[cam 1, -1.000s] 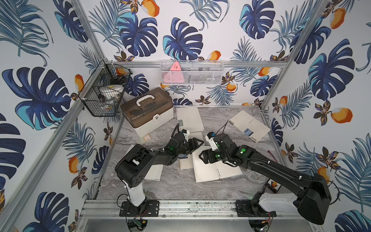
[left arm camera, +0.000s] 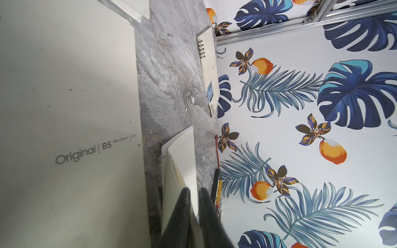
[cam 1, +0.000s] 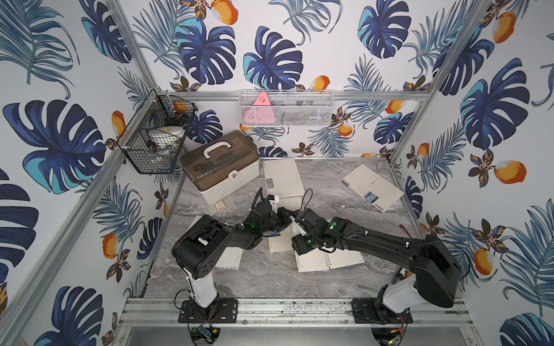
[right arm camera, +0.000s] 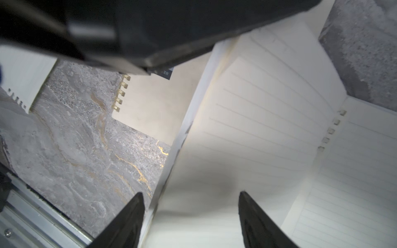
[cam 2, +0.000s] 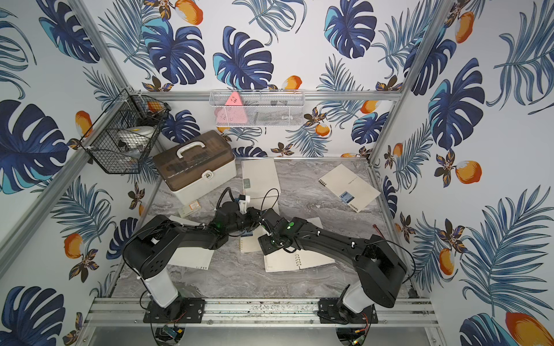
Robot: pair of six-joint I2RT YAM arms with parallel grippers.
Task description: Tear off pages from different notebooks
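An open spiral notebook (cam 1: 343,259) with lined pages (right arm camera: 264,157) lies at front centre. My left gripper (cam 1: 291,216) is at its upper-left corner; in the left wrist view its blurred fingers are around a lifted page edge (left arm camera: 182,165), grip unclear. My right gripper (cam 1: 300,242) hangs over the left page; in the right wrist view its fingers (right arm camera: 128,223) stand apart either side of that page. A closed notebook (right arm camera: 157,103) lies beneath, to the left. An "Original B5" cover (left arm camera: 70,103) fills the left wrist view's left side.
A storage box (cam 1: 219,167) stands back left. Other notebooks lie at the back centre (cam 1: 282,176) and back right (cam 1: 372,187); loose sheets (cam 1: 228,259) lie at left. Baskets (cam 1: 155,138) hang on the walls. Marble table is otherwise clear at the front.
My right arm has moved left, its gripper now close beside the left one. The notebook's left page is lifted at its upper part.
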